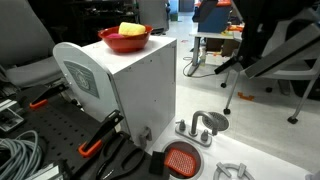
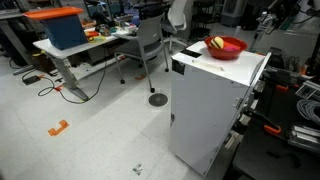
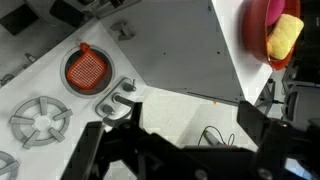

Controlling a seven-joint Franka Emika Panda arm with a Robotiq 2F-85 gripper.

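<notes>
A red-orange mesh piece (image 3: 87,69) lies inside the round sink basin (image 3: 67,82) in the wrist view; it also shows low in exterior view 1. Beside the basin stands the grey faucet (image 3: 123,98). My gripper is open above this area, its dark fingers wide apart with nothing between them. A red bowl (image 1: 122,44) holding a yellow object (image 1: 131,29) rests on the white block (image 1: 148,85); the bowl's edge also enters the top right of the wrist view. In exterior view 2 the gripper cannot be made out.
Stove burners (image 3: 40,118) lie beside the sink. A black flat piece (image 1: 158,164) sits at the basin's left edge in exterior view 1. The white block rises close by as a tall obstacle. Coiled cable (image 1: 20,155) and dark clamps lie on the table at the left.
</notes>
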